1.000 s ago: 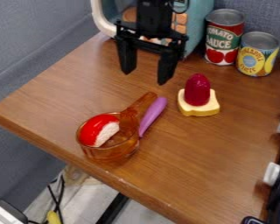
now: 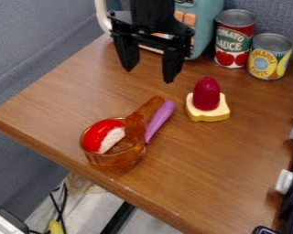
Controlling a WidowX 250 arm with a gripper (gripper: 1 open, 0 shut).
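Note:
My black gripper (image 2: 149, 57) hangs open at the top centre, above the wooden table (image 2: 63, 110), with nothing between its fingers. Below it an amber pot (image 2: 113, 155) with a handle holds a red and white item (image 2: 106, 134). A purple utensil (image 2: 160, 119) lies along the pot's right side. To the right, a dark red oval object (image 2: 205, 92) stands on a yellow slice-like block (image 2: 208, 113).
A tomato sauce can (image 2: 233, 41) and a yellow can (image 2: 269, 59) stand at the back right, beside a teal appliance (image 2: 198, 23). A dark device (image 2: 288, 201) lines the right edge. The table's left part is clear.
The gripper has shifted slightly up and to the left since a second ago. The objects on the table have not moved.

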